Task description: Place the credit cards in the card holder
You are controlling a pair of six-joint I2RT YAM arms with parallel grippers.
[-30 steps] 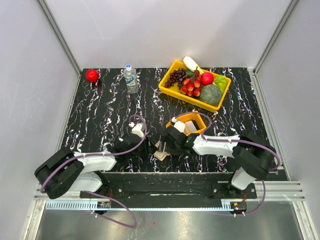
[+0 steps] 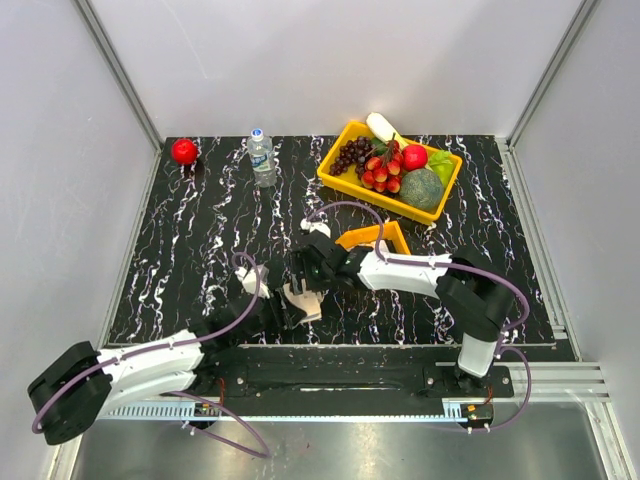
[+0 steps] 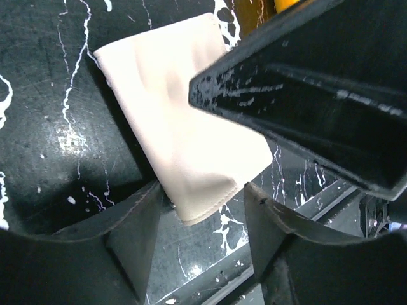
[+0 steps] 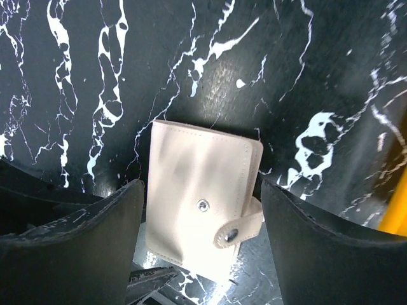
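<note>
The pale pink card holder (image 2: 311, 305) lies on the table's near part, between my two grippers. In the right wrist view its snap button and a small strap with a hole (image 4: 238, 232) show, the strap apart from the button. My left gripper stands partly open with its fingers on either side of one holder corner; whether they touch it I cannot tell. Over the holder, my right gripper is open, nothing clasped. Its dark finger (image 3: 286, 95) hangs above the holder in the left wrist view. What look like white cards (image 2: 384, 246) show slightly in the small orange tray.
That small orange tray (image 2: 397, 238) is partly covered by my right arm. Behind it is a yellow tray (image 2: 328, 168) of fruit and vegetables. A water bottle (image 2: 262, 160) and red tomato (image 2: 184, 151) stand at the back left. The left-middle table is clear.
Both arms have shifted left. The holder has moved slightly left and turned, and the right arm now covers more of the small orange tray.
</note>
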